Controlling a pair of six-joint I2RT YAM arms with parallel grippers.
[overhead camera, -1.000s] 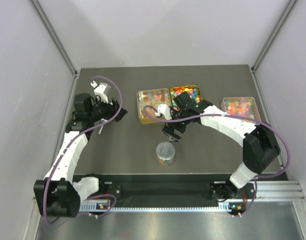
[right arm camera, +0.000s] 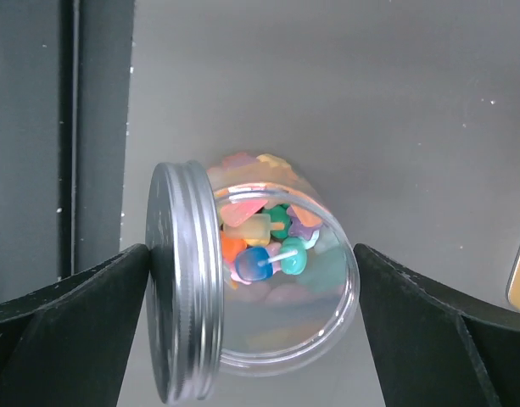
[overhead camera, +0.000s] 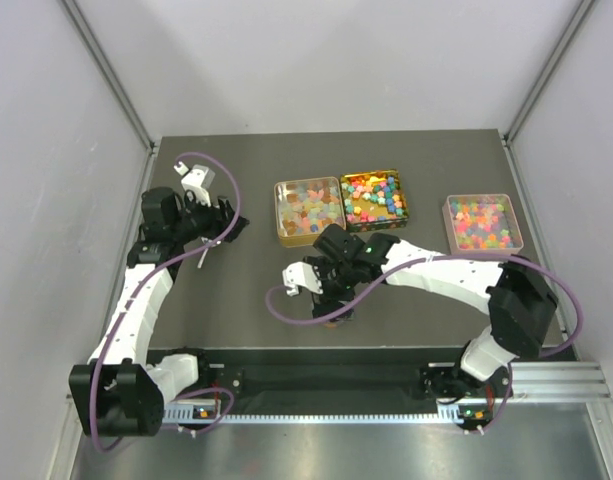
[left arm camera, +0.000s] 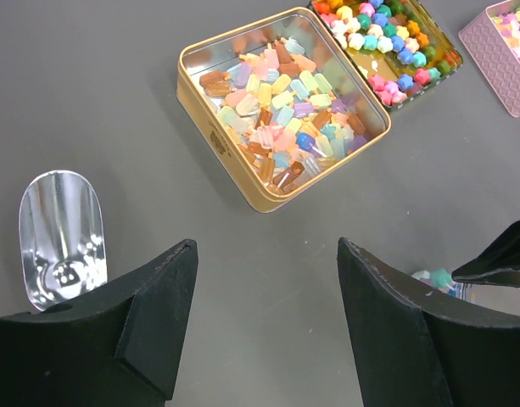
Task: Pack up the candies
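Observation:
My right gripper [overhead camera: 331, 308] is over the clear candy jar, open around it and its silver lid [right arm camera: 181, 280], which stands tilted on edge at the jar's mouth. Mixed candies [right arm camera: 264, 250] show inside the jar [right arm camera: 285, 331]. My left gripper [overhead camera: 226, 222] is at the left of the table, open with nothing between its fingers. Beside it in the left wrist view lies a metal scoop [left arm camera: 63, 242]. A gold tin [left arm camera: 243, 178] of pastel candies and a second tin [left arm camera: 442, 38] of colourful candies stand at the back middle.
A pink box [overhead camera: 483, 225] of candies stands at the right of the table. The back strip and the middle front left of the table [overhead camera: 236, 310] are otherwise clear. The table's front edge runs close beside the jar.
My right gripper has moved down and toward the front, from above and behind the jar to over it. The left arm has barely moved.

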